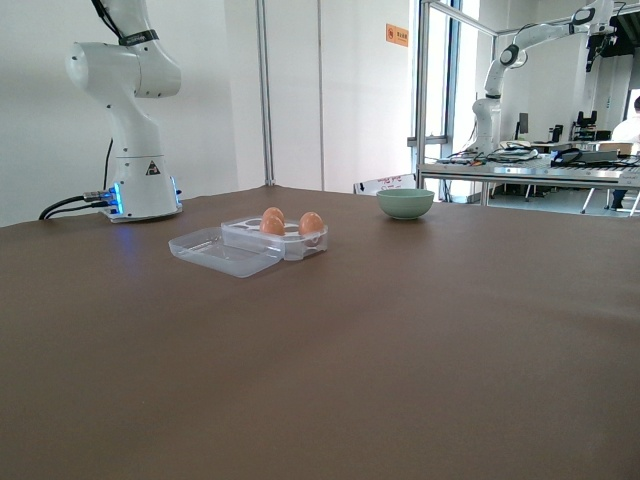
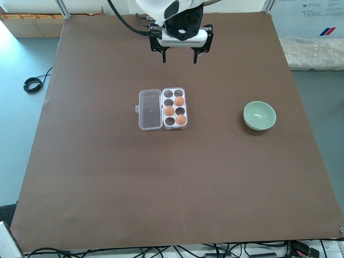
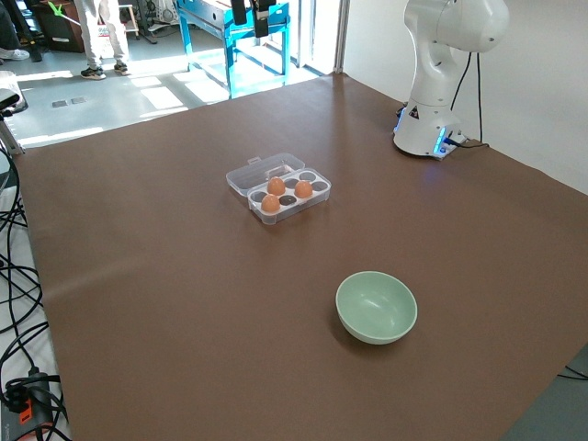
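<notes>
A clear egg carton (image 2: 152,110) (image 1: 225,255) (image 3: 299,203) lies open on the brown table, its lid folded out flat, with several eggs (image 2: 169,110) (image 1: 310,223) (image 3: 302,189) in its cups and other cups empty. A pale green bowl (image 2: 259,114) (image 1: 404,203) (image 3: 376,307) stands empty, apart from the carton. My gripper (image 2: 179,57) hangs at the back of the table, beyond the carton in the left view, its two fingers spread open with nothing seen between them. In the right view only its dark tips show at the top edge.
The brown table top (image 2: 172,183) (image 3: 202,349) is otherwise clear, with wide free room around both objects. The white robot base (image 1: 140,190) (image 3: 428,129) stands at the table's back edge. Cables (image 2: 59,251) run along the edge beyond the table.
</notes>
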